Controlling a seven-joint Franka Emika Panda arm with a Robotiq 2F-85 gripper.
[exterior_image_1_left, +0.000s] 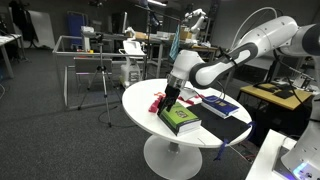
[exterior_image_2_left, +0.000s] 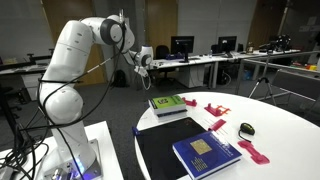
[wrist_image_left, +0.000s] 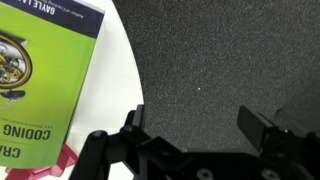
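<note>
My gripper stands open in the wrist view, one dark finger at each side, with only grey carpet visible between them. A green book (wrist_image_left: 45, 80) with a round set of gears on its cover lies left of the fingers, near the rim of the white table (wrist_image_left: 121, 75). It tops a small stack beside the table edge in the first exterior view, with the gripper (exterior_image_1_left: 171, 99) appearing just above and to the left. From the second exterior view, the gripper (exterior_image_2_left: 143, 78) hangs beyond the green book (exterior_image_2_left: 168, 101), seemingly past the table's edge.
A blue book (exterior_image_2_left: 206, 152) lies beside a black mat (exterior_image_2_left: 165, 140) on the table. Several red pieces (exterior_image_2_left: 254, 153) and a small black-and-yellow item (exterior_image_2_left: 246, 130) are scattered across the other side. A tripod (exterior_image_1_left: 104, 75) stands on the floor behind.
</note>
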